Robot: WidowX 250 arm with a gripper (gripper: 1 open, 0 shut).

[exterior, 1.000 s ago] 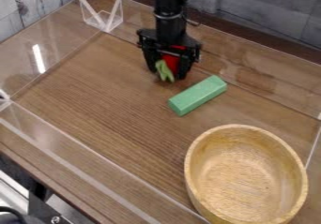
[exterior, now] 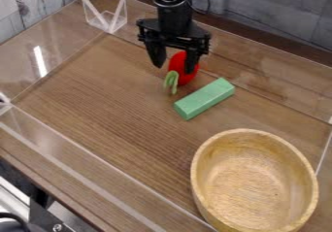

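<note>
The black gripper (exterior: 173, 49) hangs over the back middle of the table, its fingers around and just left of a red object with a green top (exterior: 184, 69), like a toy strawberry or pepper, lying on the wood. Whether the fingers are open or touch it cannot be made out. A mint-green bar (exterior: 204, 97) lies diagonally to the front right of the red object.
A large round tan bowl (exterior: 253, 187) fills the front right. The wooden table (exterior: 97, 119) is otherwise clear on the left and middle. Clear plastic pieces stand at the left edge.
Over the last second the gripper rose. The red object shows more fully and sits slightly right of where it was.
</note>
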